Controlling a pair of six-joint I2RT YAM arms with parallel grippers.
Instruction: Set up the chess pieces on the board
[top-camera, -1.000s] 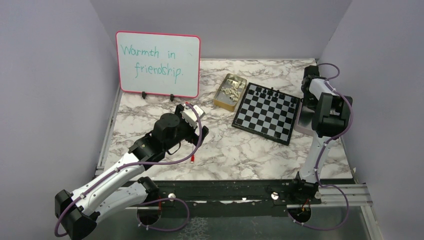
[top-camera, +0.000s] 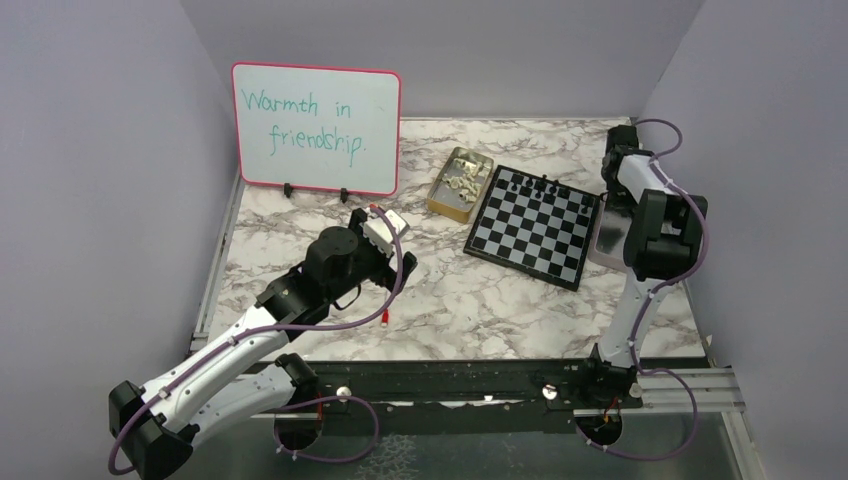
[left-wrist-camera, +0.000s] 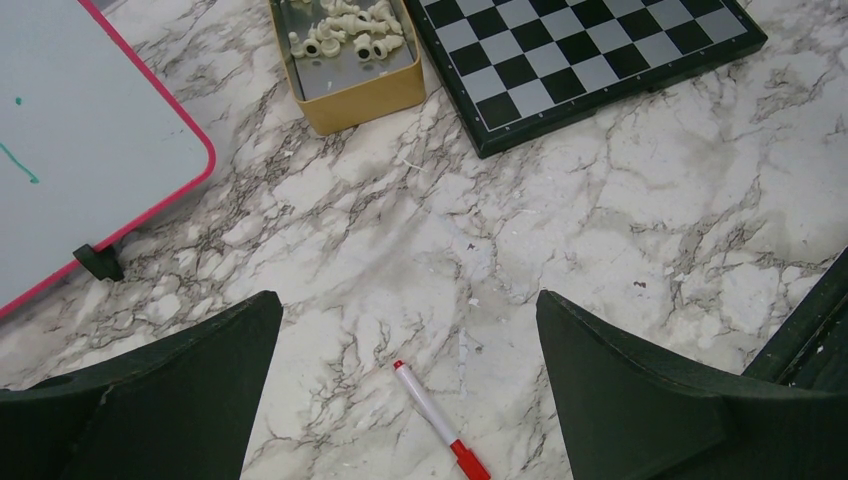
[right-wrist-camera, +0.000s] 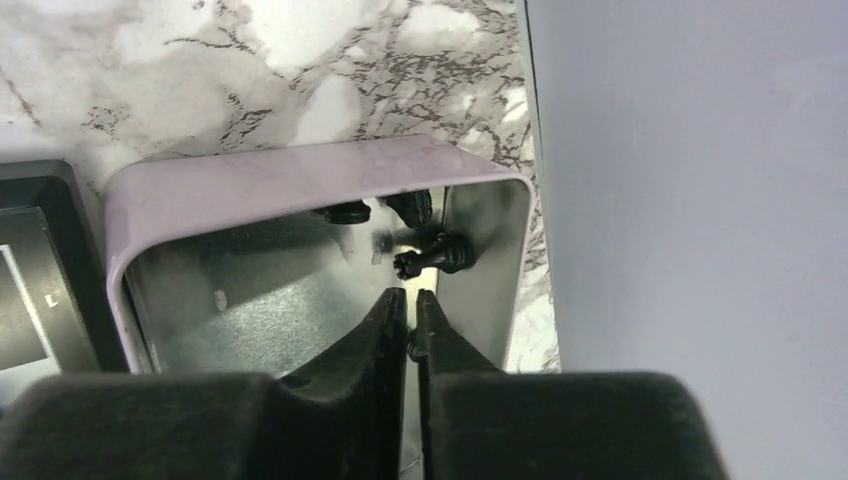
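Observation:
The chessboard (top-camera: 530, 228) has several black pieces along its far side. In the right wrist view, the metal box (right-wrist-camera: 270, 300) holds several black pieces, among them a chess piece (right-wrist-camera: 445, 255) lying on its side. My right gripper hangs over this box, fingertips a narrow gap apart, just below that piece in the view; another dark piece is partly hidden behind them. My left gripper stands open over bare marble, left of the board, with nothing between its fingers.
A tan box (top-camera: 450, 205) of white pieces sits left of the board. A whiteboard (top-camera: 315, 125) stands at back left. A marker (left-wrist-camera: 435, 415) lies below the left gripper. The wall (right-wrist-camera: 690, 200) is close on the right.
The right arm has shifted slightly, most recently a little toward the left side and upward. The left arm and the board are unchanged.

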